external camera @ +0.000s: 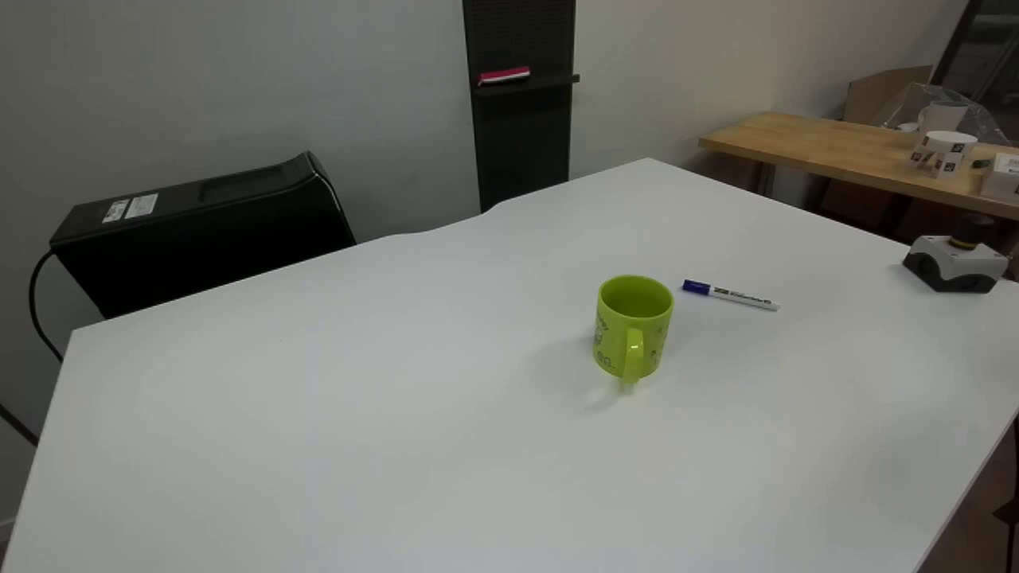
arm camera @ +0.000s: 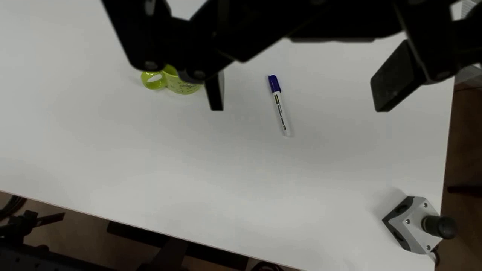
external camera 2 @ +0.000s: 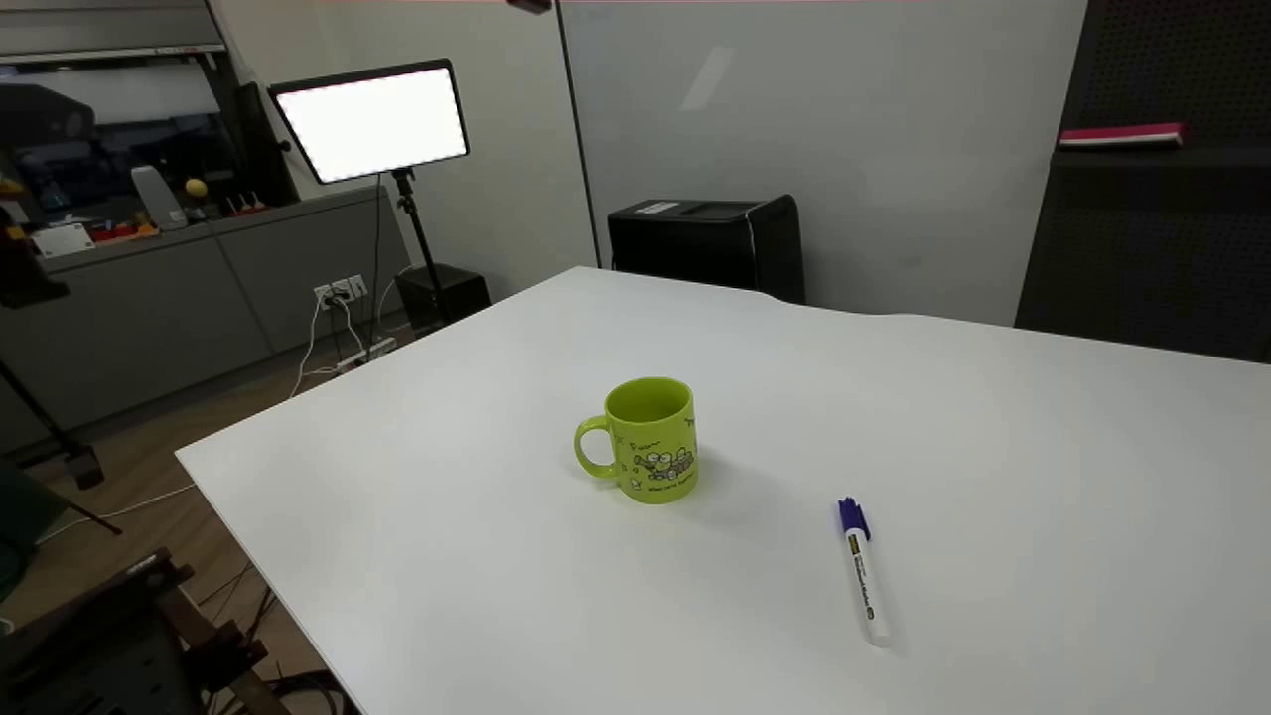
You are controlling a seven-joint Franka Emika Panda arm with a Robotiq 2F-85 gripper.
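A lime-green mug (external camera: 621, 334) stands upright on the white table, printed with small drawings; in exterior view 2 the mug (external camera 2: 652, 447) has its handle toward the left. Apart from it lies a white marker (external camera: 743, 298) with a blue cap, also plain to see as a marker (external camera 2: 866, 578) in exterior view 2. The wrist view shows my gripper open, its fingers wide apart and nothing held. Below, the marker (arm camera: 279, 105) appears between the two fingers on the tabletop. The left finger partly covers the mug (arm camera: 180, 84) there. Neither exterior view includes the gripper.
A grey switch box (arm camera: 413, 224) with a dark knob sits near the table's corner. Most of the white table (external camera: 334, 411) is bare. Behind it stand a black case (external camera: 205, 224) and, at the right, a wooden table (external camera: 812, 138) with white cups.
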